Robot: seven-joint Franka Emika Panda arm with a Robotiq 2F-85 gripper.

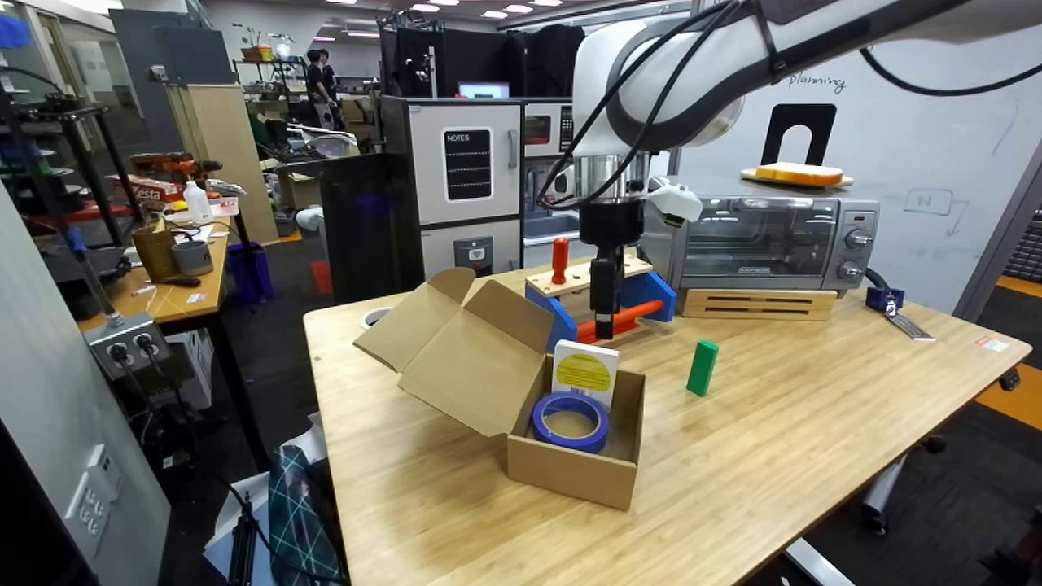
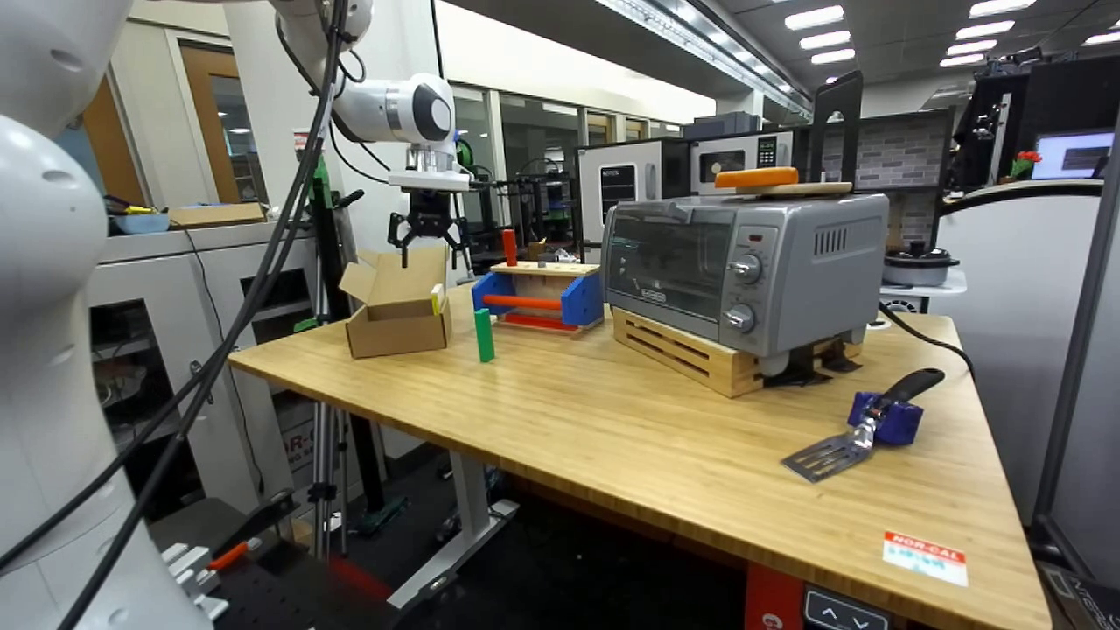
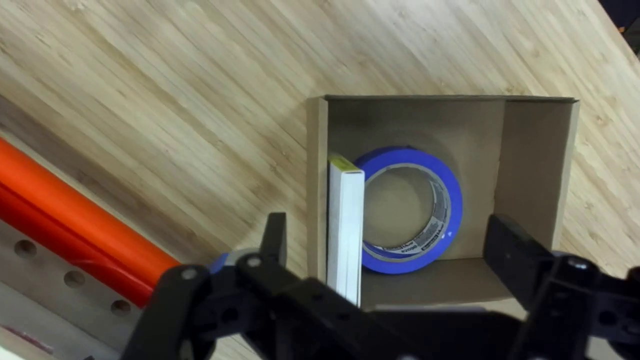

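Note:
An open cardboard box [image 1: 576, 474] stands on the table with its lid folded back to the left in exterior view 1. Inside it are a roll of blue tape [image 3: 451, 201] and a thin white box [image 3: 345, 231], which stands on edge along one wall. My gripper [image 2: 428, 247] hangs above the cardboard box, fingers pointing down. In the wrist view its black fingers [image 3: 275, 237] are spread wide apart, one on either side of the white box and tape, with nothing held between them. The gripper's body hides part of the near box wall there.
A toy workbench [image 1: 562, 312] with a red peg stands behind the box. Upright to the right is a green block [image 1: 702, 368]. The toaster oven [image 1: 762, 239] and a spatula [image 2: 840, 451] are farther off; the table's front is clear.

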